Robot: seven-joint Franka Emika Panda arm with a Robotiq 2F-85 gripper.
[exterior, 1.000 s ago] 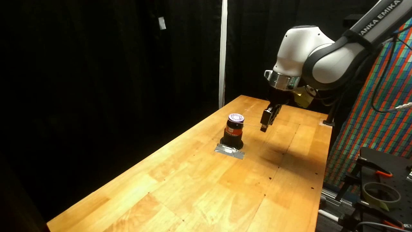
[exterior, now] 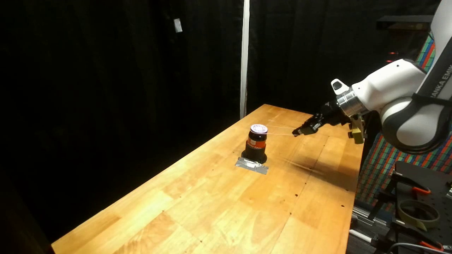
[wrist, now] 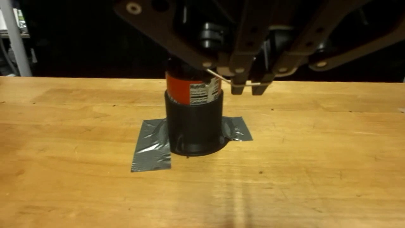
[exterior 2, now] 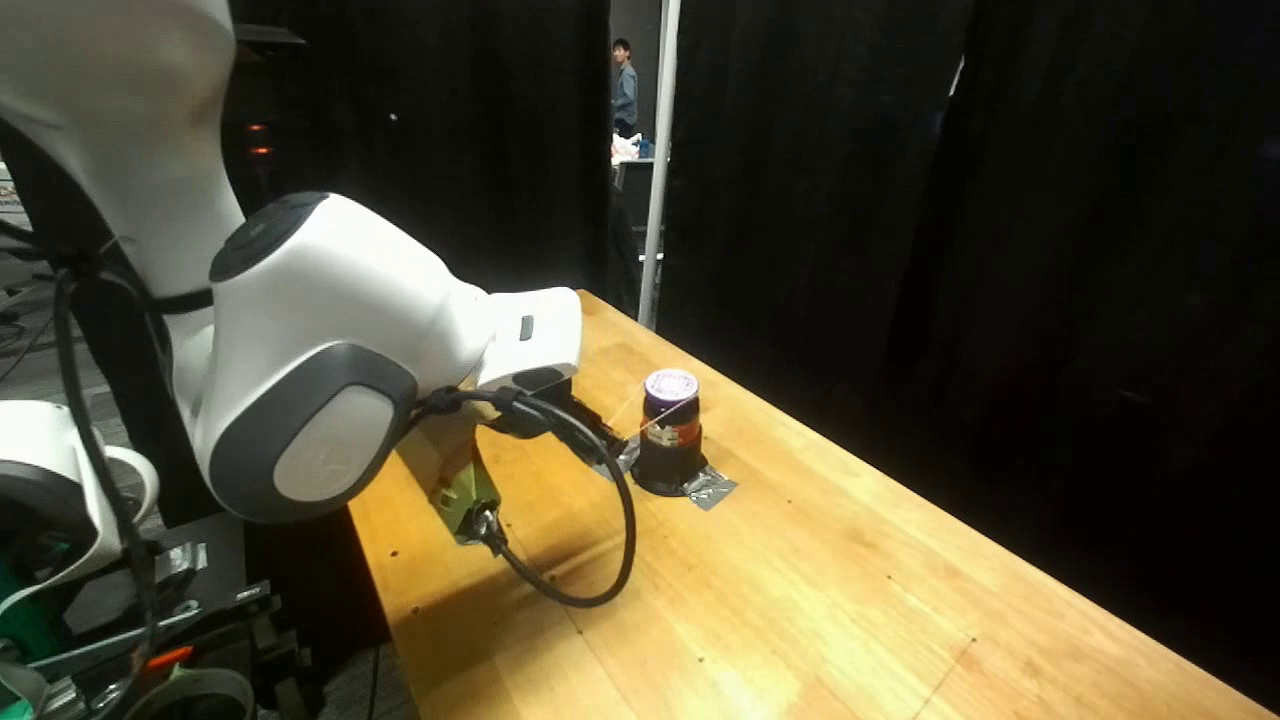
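A dark jar (exterior: pixel 256 139) with a pale lid and an orange label stands upright in a black holder (wrist: pixel 194 129) taped to the table. My gripper (exterior: pixel 295 133) is tilted over the table to the right of the jar in the first exterior view, apart from it. A thin pale band (wrist: pixel 225 79) runs from the jar side to my fingertips (wrist: pixel 238 90), which are close together on it. Two taut strands of it span the gap to the jar in the first exterior view. In the second exterior view my fingertips show just left of the jar.
Grey tape (wrist: pixel 152 146) holds the holder to the wooden table (exterior: pixel 220 203), otherwise clear around it. A side cart (exterior: pixel 423 169) with a tape roll (exterior: pixel 418 213) and orange-handled tools stands off the table's right edge. Black curtains hang behind.
My gripper has tilted from pointing steeply down to nearly level. Its tips have moved slightly right and up, and the arm has swung lower and to the right. The jar has stayed put.
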